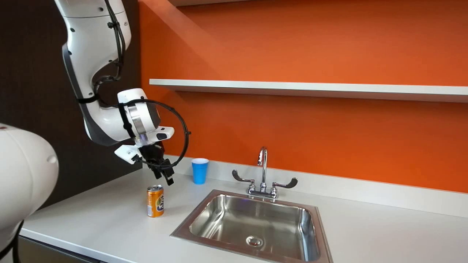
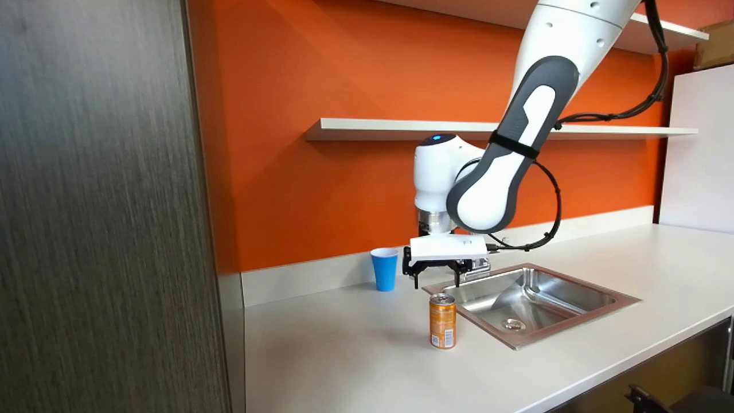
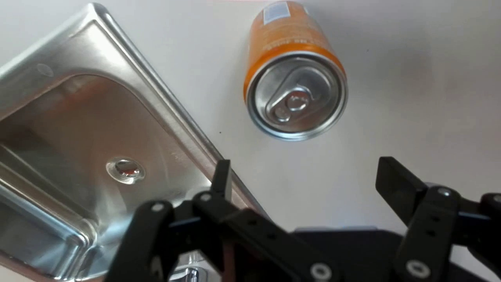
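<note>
An orange soda can [image 1: 155, 201] stands upright on the counter, left of the sink. Its silver top with the pull tab faces the camera in the wrist view, where the can [image 3: 296, 70] lies beyond the fingertips. My gripper [image 2: 437, 282] hangs above and a little behind the can, apart from it. In the wrist view my gripper is open, its black fingers wide apart, and only bare counter shows between them.
A blue cup [image 1: 200, 171] stands upright near the back wall. The steel sink [image 1: 324, 236] is set into the counter, with a faucet [image 1: 263, 175] behind it. A white shelf [image 1: 307, 87] runs along the orange wall. Counter space left of the can is free.
</note>
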